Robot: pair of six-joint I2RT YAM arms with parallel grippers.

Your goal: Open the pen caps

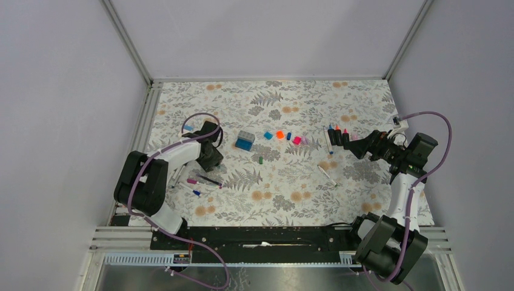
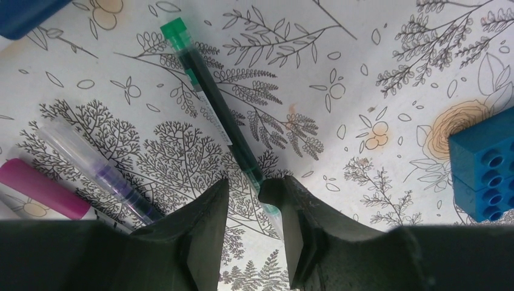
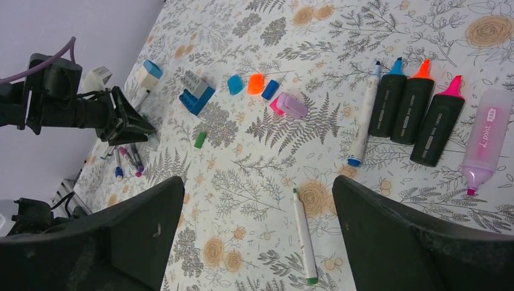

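A slim dark-green pen (image 2: 218, 109) with a bright green end lies slanted on the patterned sheet in the left wrist view. My left gripper is over its clearer lower end, part open, one finger on each side; whether either touches the pen cannot be told. In the right wrist view my right gripper stands wide open and empty. Beyond it lie a white pen with a bare green tip (image 3: 305, 236), a blue-tipped white pen (image 3: 365, 115), dark highlighters with bare blue (image 3: 388, 103), orange (image 3: 414, 106) and pink (image 3: 439, 124) tips, and a pink highlighter (image 3: 488, 133).
Loose caps lie mid-table: blue (image 3: 235, 84), orange (image 3: 255, 83), dark blue (image 3: 270, 90), lilac (image 3: 292, 105) and green (image 3: 200, 140). A blue block (image 3: 195, 100) stands near the left gripper. Several pens, one with a magenta end (image 2: 45, 188), lie beside the green one. The front centre is bare.
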